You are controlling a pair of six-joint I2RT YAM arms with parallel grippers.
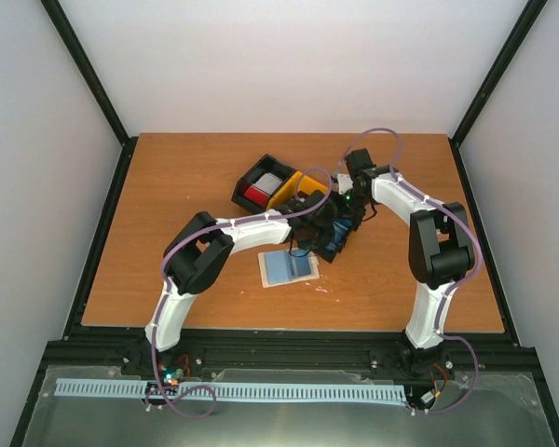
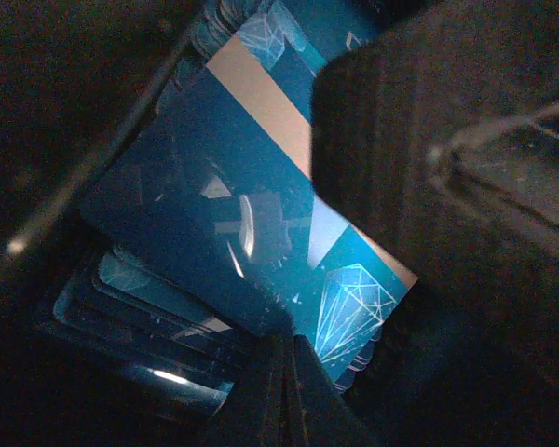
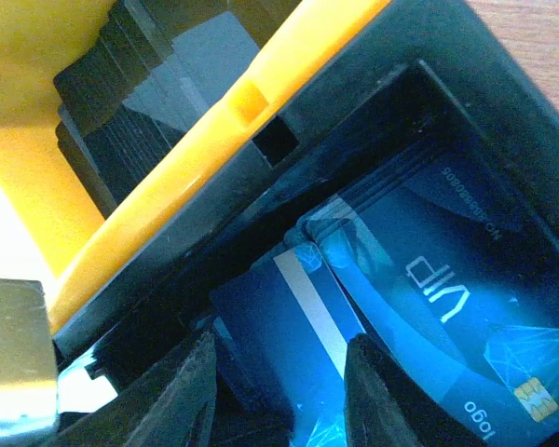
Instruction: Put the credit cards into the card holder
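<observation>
Blue credit cards (image 1: 342, 229) lie in a dark box (image 3: 419, 70), partly covered by both arms from above. One card (image 2: 261, 186) rests askew over the stack in the left wrist view, its pale stripe showing. Low over the cards, my left gripper is shut, its fingertips together at the card's lower edge; nothing shows between them. My right gripper is parted over a tilted card (image 3: 284, 321), which shows between and beyond its fingers. The pale blue card holder (image 1: 278, 268) lies open on the table in front of the box.
A yellow box (image 1: 309, 185) with dark cards adjoins the card box. Left of it stands a black box (image 1: 245, 175) with red and grey contents. Both hands are crowded close together. Table (image 1: 149, 223) is free at left and front right.
</observation>
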